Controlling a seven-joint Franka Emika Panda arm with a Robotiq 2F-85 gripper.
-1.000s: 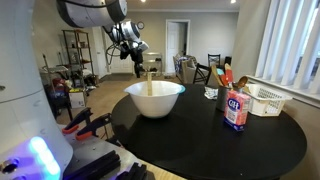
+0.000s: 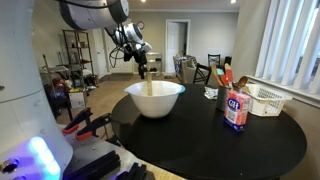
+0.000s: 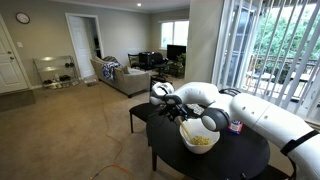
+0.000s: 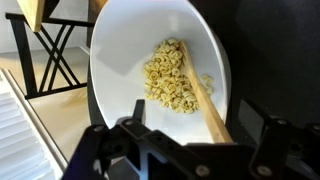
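A wooden stick-like utensil leans in the large white bowl, its lower end among pale ring-shaped pieces. From the side, the utensil rises above the rim of the bowl. My gripper is open over the bowl's near side. The utensil's upper end lies in the gap between the spread fingers, and contact with them cannot be made out. In the first exterior view the gripper hangs just above and left of the utensil's top.
On the round black table stand a pink-and-blue carton, a dark holder with utensils and a white basket. Bare tabletop lies right of the bowl. A dark chair stands at the left edge.
The gripper has come slightly down and right, closer to the utensil's top. The bowl and utensil look unmoved.
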